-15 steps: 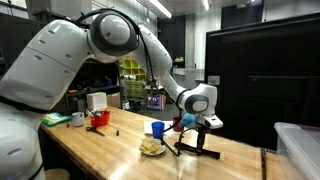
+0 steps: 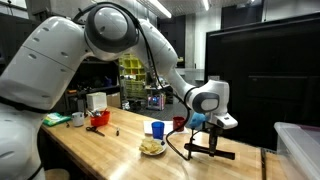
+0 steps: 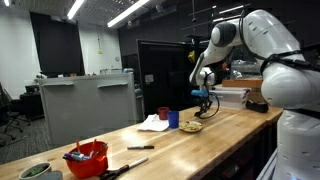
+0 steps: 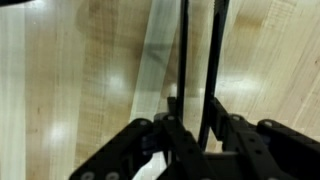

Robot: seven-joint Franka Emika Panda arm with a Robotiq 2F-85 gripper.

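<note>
My gripper is shut on a black tool (image 4: 217,45), a pair of long thin strips that looks like tongs. In the wrist view its two arms run up and out of the top edge, a narrow gap between them. Seen from exterior view 1, the gripper (image 2: 212,146) points down close over the right part of the table, with the black tool (image 2: 222,153) sticking out sideways low over the wood. Whether the tool touches the table cannot be told. Exterior view 2 has the gripper (image 3: 203,108) small, at the far end of the table.
A plate of yellowish food (image 2: 152,146) lies left of the gripper, with a blue cup (image 2: 158,130) and a red cup (image 2: 179,123) behind it. A red container (image 3: 86,158) and dark-handled utensils (image 3: 125,167) sit farther away. A pale bin (image 2: 300,145) stands at the right. Front table is clear.
The gripper and the black tool have shifted a little to the right and slightly nearer in exterior view 1. The plate and cups have stayed where they were.
</note>
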